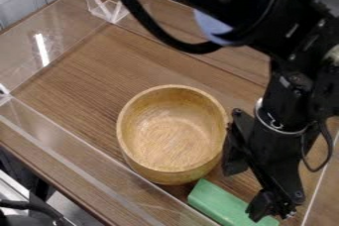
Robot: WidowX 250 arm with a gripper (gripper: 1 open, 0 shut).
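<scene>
My black gripper (pixel 261 165) hangs at the lower right, open, its fingers pointing down over a green block (pixel 221 202) at the bottom edge. A light wooden bowl (pixel 165 127) sits empty just left of the gripper. I cannot tell whether the fingers touch the block.
The wooden table (pixel 89 83) is mostly clear at the upper left. Transparent strips run along its left and front edges, and a clear bracket (pixel 106 5) is at the top left. A cable arches across the top, and the dark arm fills much of the right side.
</scene>
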